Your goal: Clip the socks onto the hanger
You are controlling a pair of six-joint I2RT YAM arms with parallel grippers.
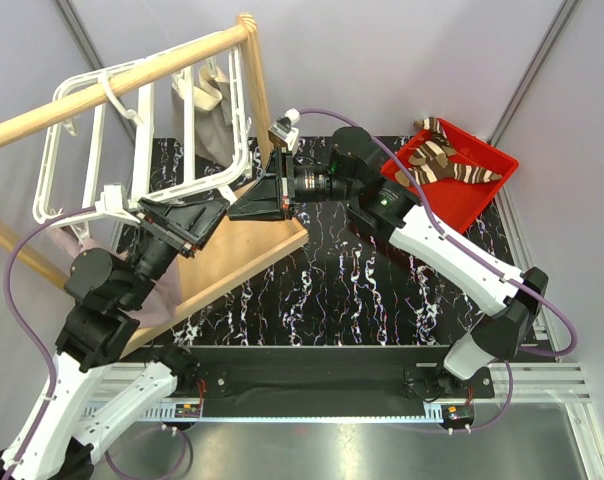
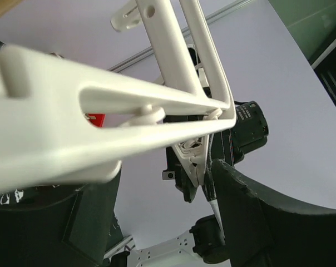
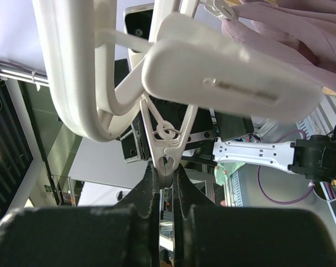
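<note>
The white hanger (image 1: 187, 188) hangs from a wooden rack. One white clip at its right front corner, seen in the right wrist view as a clip (image 3: 167, 147), is pinched by my right gripper, shut on its lower end. From the left, my left gripper (image 1: 214, 212) comes up close to that clip; it stands open with nothing between its fingers, the clip (image 2: 194, 161) showing beyond the gap. Brown-and-cream striped socks (image 1: 437, 165) lie in the red bin (image 1: 467, 205). Grey socks with cream parts (image 1: 214, 120) and pink socks (image 3: 301, 47) hang at the hanger.
The wooden rack post (image 1: 255, 90) stands just behind my right gripper. Below the hanger is the rack's wooden base (image 1: 232, 255). The black marbled table (image 1: 362, 290) is clear between base and bin. Both arms' tips are very close together.
</note>
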